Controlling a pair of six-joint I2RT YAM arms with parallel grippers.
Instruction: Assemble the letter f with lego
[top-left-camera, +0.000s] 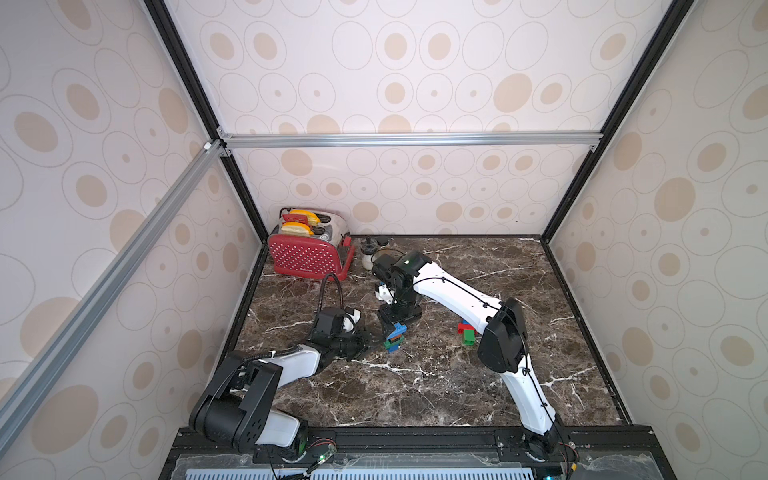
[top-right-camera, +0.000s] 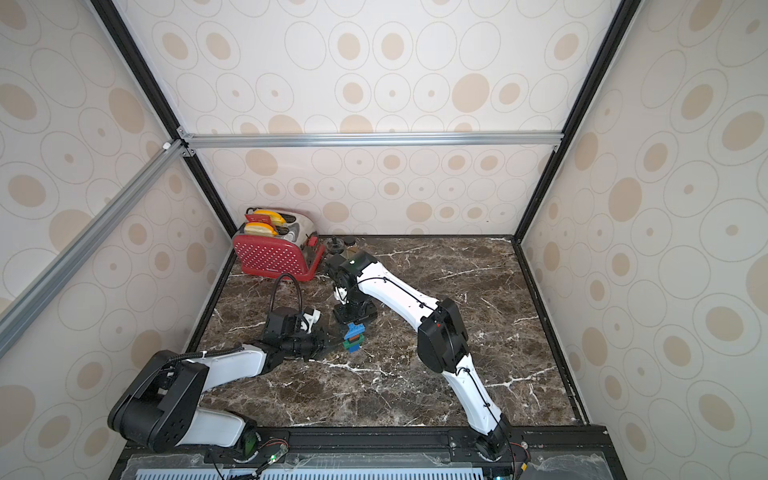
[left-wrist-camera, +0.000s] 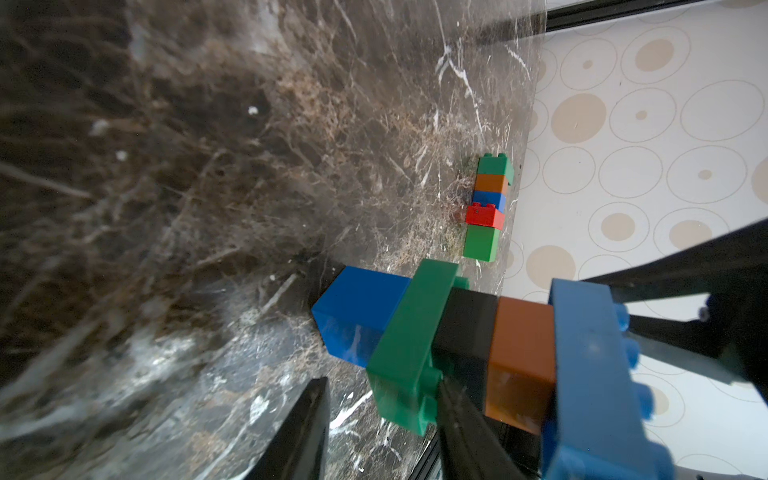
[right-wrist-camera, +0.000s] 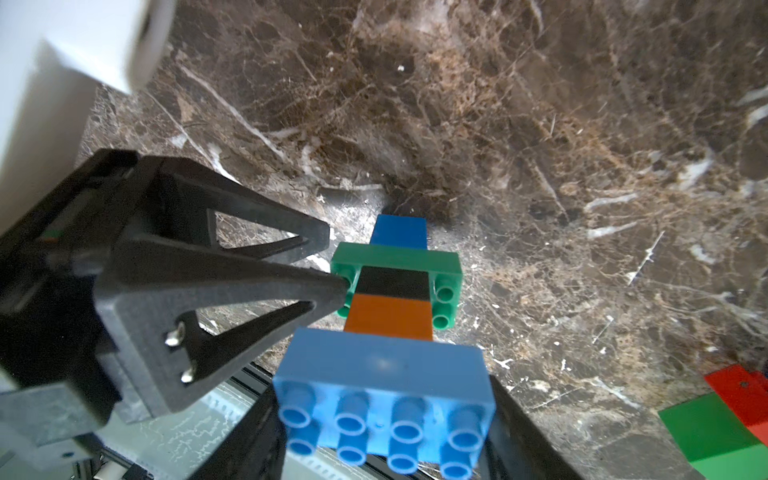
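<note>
My right gripper (top-left-camera: 387, 323) is shut on a stacked lego piece: a long light blue brick (right-wrist-camera: 382, 360) with orange (right-wrist-camera: 388, 313), black (right-wrist-camera: 392, 281), green (right-wrist-camera: 396, 256) and dark blue (right-wrist-camera: 397, 229) bricks in line, held above the marble surface. In the left wrist view the same piece fills the lower right, the green brick (left-wrist-camera: 404, 344) nearest the fingertips of my left gripper. That gripper stands part open just beside it; in the top views its tip is left of the piece (top-right-camera: 353, 336).
A row of joined bricks (left-wrist-camera: 485, 214) lies to the right on the marble floor (top-left-camera: 416, 384). A red toaster-like toy (top-left-camera: 308, 256) and dark jars (top-left-camera: 369, 248) stand at the back left. The front middle is clear.
</note>
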